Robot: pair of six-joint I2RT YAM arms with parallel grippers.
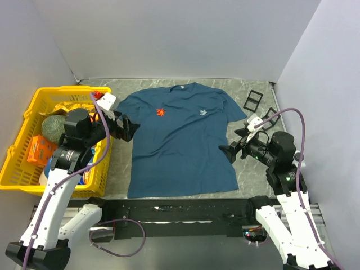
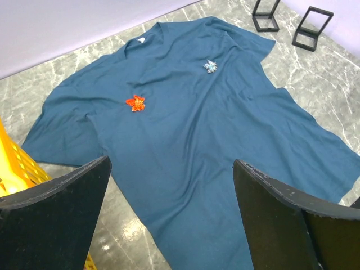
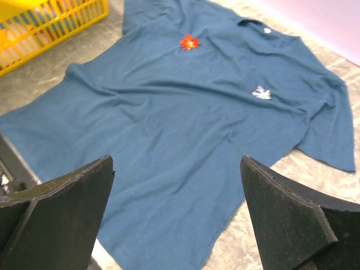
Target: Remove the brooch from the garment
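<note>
A blue T-shirt (image 1: 177, 146) lies spread flat on the table. On its chest are a red brooch (image 1: 160, 112), also seen in the left wrist view as a red flower (image 2: 135, 103), and a silver-white brooch (image 1: 203, 112), which shows in the right wrist view as a pale shape (image 3: 262, 93). My left gripper (image 1: 125, 129) hangs open above the garment's left edge, left of the red brooch. My right gripper (image 1: 230, 149) stands open over the garment's right side, below and right of the silver brooch. Neither holds anything.
A yellow basket (image 1: 17, 174) filled with assorted items takes up the left side. Two black frames (image 1: 252, 100) lie at the back right of the marble table. Walls border the back and sides.
</note>
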